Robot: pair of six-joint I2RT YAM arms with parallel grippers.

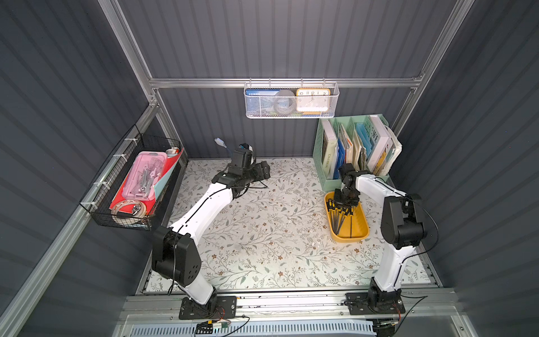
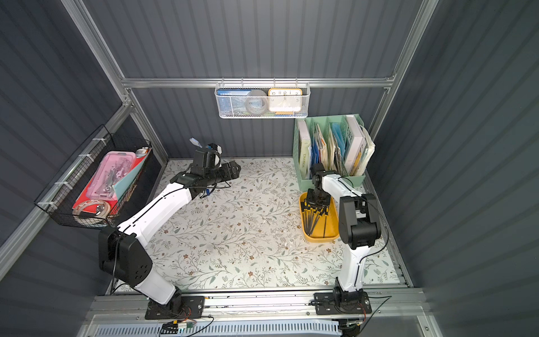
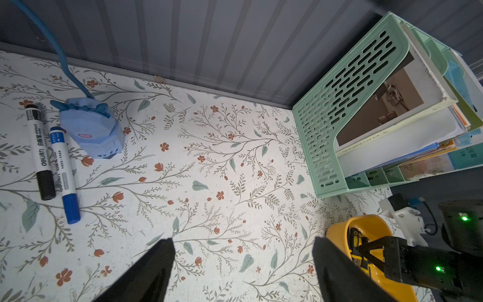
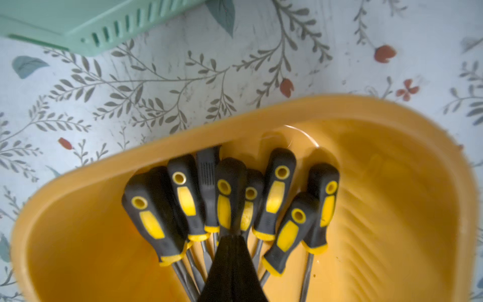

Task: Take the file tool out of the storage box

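In the right wrist view, several tools with black-yellow handles lie side by side in the yellow storage box [image 4: 347,108], their metal shafts running toward the lower edge. My right gripper is shut over them, its two fingers pressed together with nothing between. One upright tool handle [image 4: 230,193] sits just past the fingertips, outside them; the fingers hide its lower end. I cannot tell from the handles which tools are files. In the left wrist view my left gripper stands open and empty above the table, its blurred fingers wide apart.
A mint-green file rack [image 3: 347,100] full of books and folders stands directly behind the box. Two markers [image 3: 63,173] and a blue lamp base [image 3: 93,128] lie at the table's back left. The middle of the table [image 1: 280,224] is bare.
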